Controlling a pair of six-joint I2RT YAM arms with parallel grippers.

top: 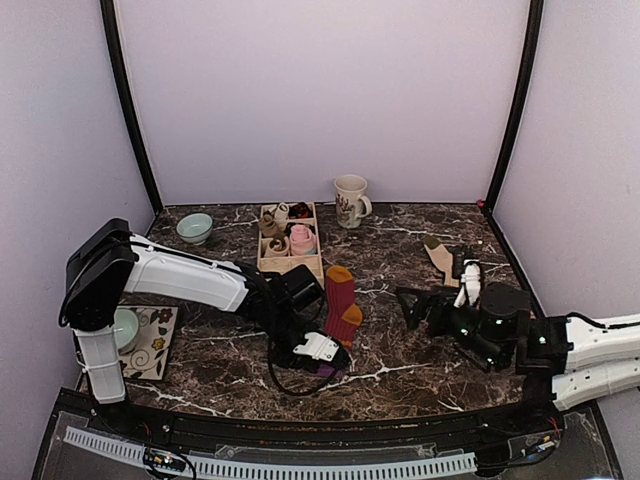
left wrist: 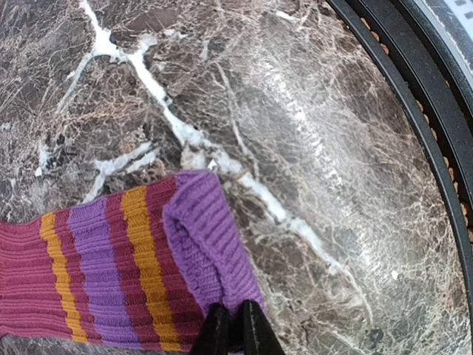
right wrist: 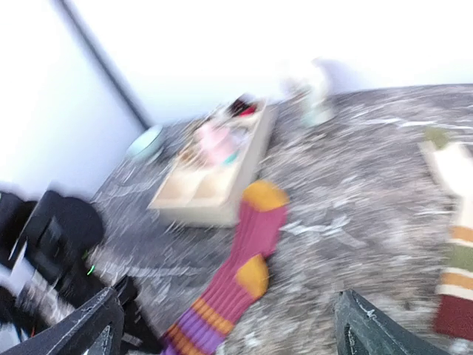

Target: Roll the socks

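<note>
A maroon sock [top: 340, 300] with orange heel and toe and purple stripes lies near the table's front middle. My left gripper is shut on its purple cuff [left wrist: 207, 222], which is folded over in the left wrist view. My right gripper [top: 420, 305] is raised at the right, open, apart from that sock; between its fingers in the blurred right wrist view are only the table, the sock, the wooden box and the mug beyond. A cream striped sock [right wrist: 462, 244] with olive toe lies at the right, partly behind the right arm in the top view.
A wooden divided box [top: 290, 262] with rolled socks stands behind the maroon sock. A mug [top: 350, 200] stands at the back, bowls [top: 195, 226] at the left, one on a patterned board [top: 150, 360]. The back right of the table has free room.
</note>
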